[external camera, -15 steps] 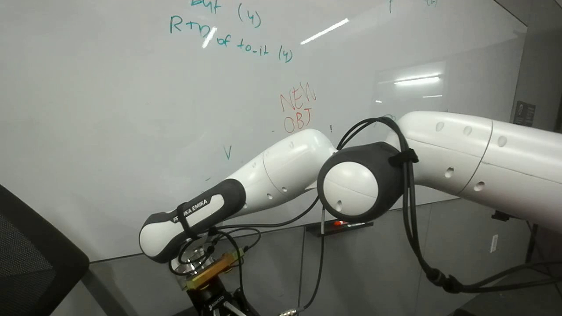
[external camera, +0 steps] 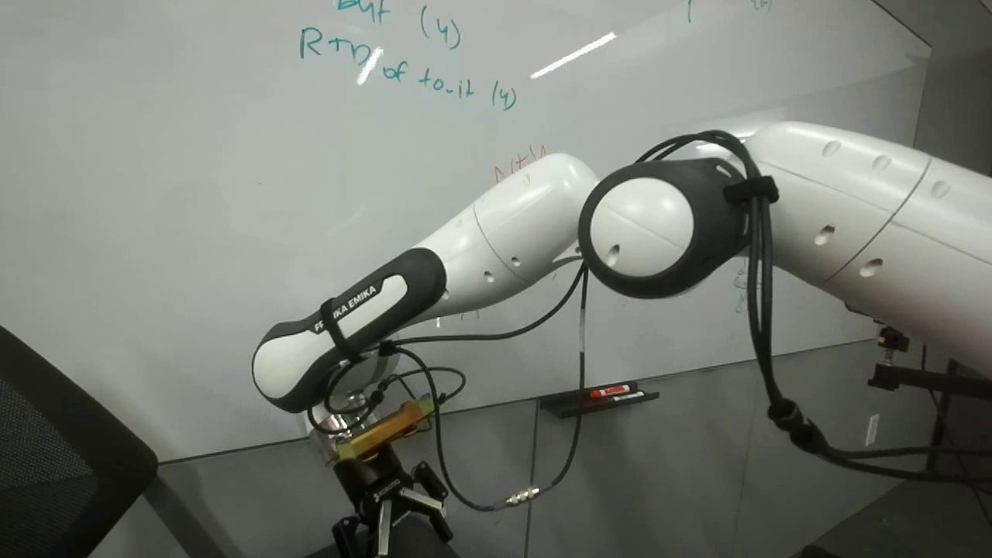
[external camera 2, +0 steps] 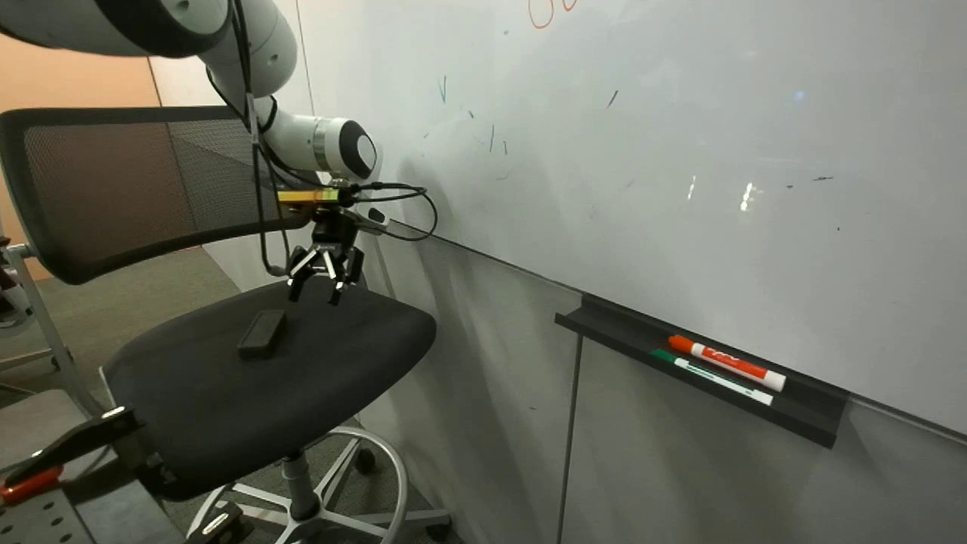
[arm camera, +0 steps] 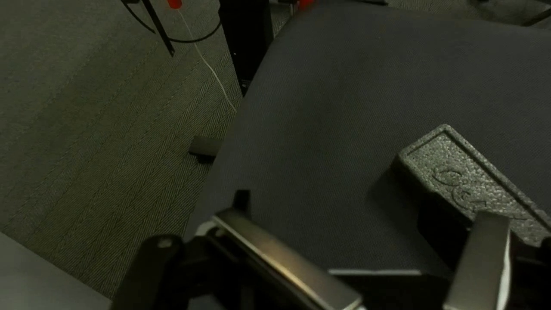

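Observation:
My gripper [external camera 2: 314, 295] hangs above the dark seat of an office chair, its fingers spread and nothing between them. On that seat [external camera 2: 299, 381] lies a dark rectangular block [external camera 2: 262, 334], to the left of and lower than the gripper in exterior view 2. Seen from the wrist, the block [arm camera: 465, 178] has a rough grey top with raised marks and a rim; the right-hand finger [arm camera: 480, 263] covers part of its near end. The fingertips appear apart from it. In exterior view 1 the gripper [external camera: 395, 535] is at the bottom edge, and the block is out of view.
A whiteboard [external camera 2: 680, 181] stands close beside the chair. Its black tray [external camera 2: 589, 317] holds a red marker [external camera 2: 730, 363] and a green-capped marker [external camera 2: 716, 379]. The mesh chair back [external camera 2: 109, 190] rises behind the seat. Much of the seat around the block is bare.
The gripper has also shifted slightly to the right there.

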